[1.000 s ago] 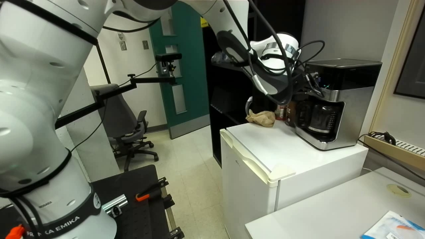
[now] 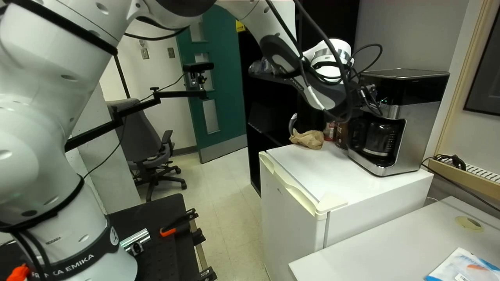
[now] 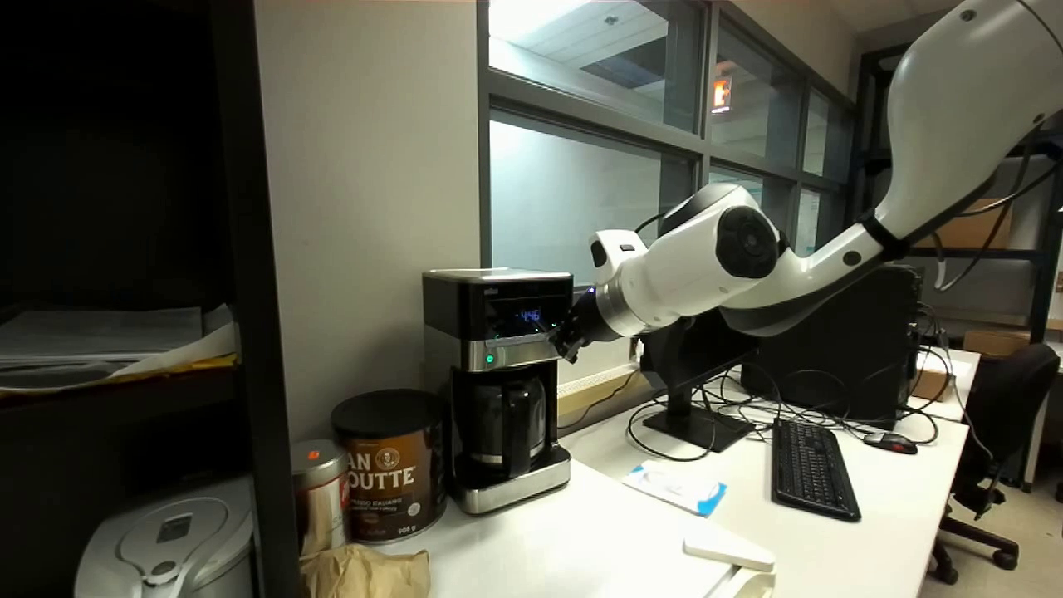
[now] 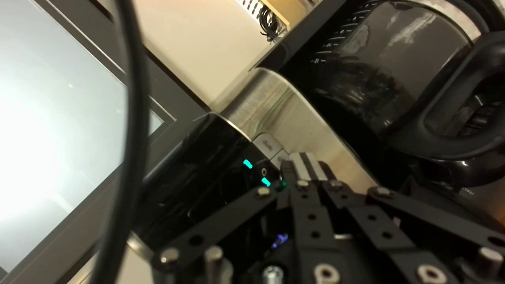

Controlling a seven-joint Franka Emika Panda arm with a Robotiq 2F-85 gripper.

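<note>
A black and steel coffee maker stands on the white fridge top, its display lit and a green light glowing on its front strip. Its glass carafe sits inside, the black handle facing outward. My gripper is shut, with nothing visible between its fingertips. In the wrist view the tips are right at the steel button strip, beside the small grey buttons; whether they touch cannot be made out. Part of the button row is hidden behind the fingers.
Left of the machine are a brown coffee can, a smaller tin and a crumpled paper bag. The front of the fridge top is bare. A black cable hangs across the wrist view.
In exterior view 1 my hand and forearm have shifted slightly to the right, closer to the coffee maker's front. The coffee maker has not moved.
</note>
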